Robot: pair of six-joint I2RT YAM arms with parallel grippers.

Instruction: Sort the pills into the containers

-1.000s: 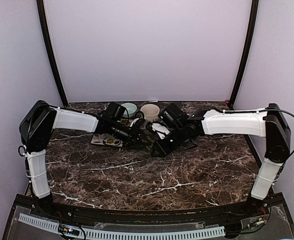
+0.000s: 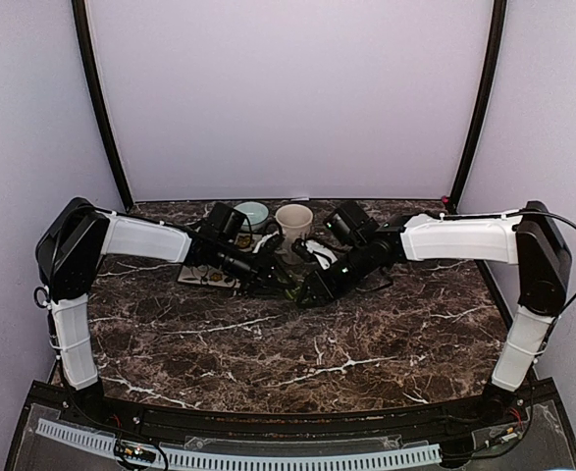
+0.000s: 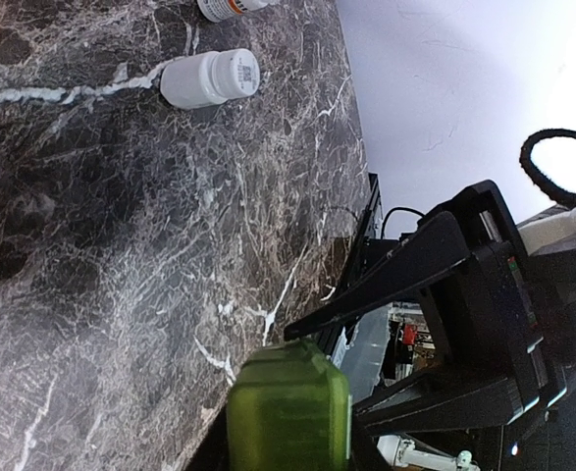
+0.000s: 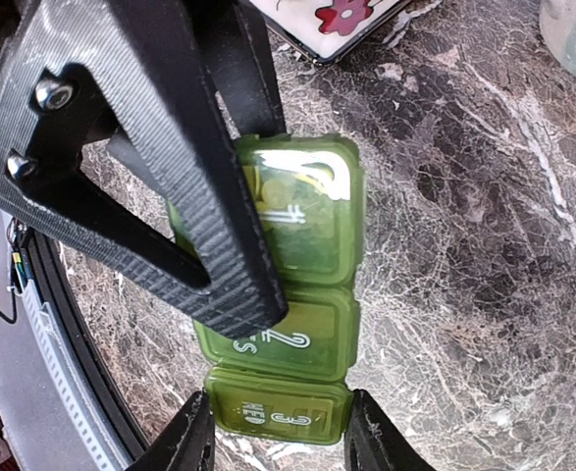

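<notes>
A green segmented pill organizer is held up between both grippers near the middle of the table, its lidded compartments facing the right wrist camera. My left gripper is shut on it; in the left wrist view the green case sits at the bottom, at the fingers. My right gripper is at the case's other side, its fingertips by the lowest visible compartment; whether they grip it is unclear. Two white pill bottles appear in the left wrist view.
A floral tray lies behind the left gripper, with a pale bowl and a cream cup at the back. The front of the marble table is clear.
My right gripper and forearm have shifted slightly to the right. The left arm is nearly unchanged.
</notes>
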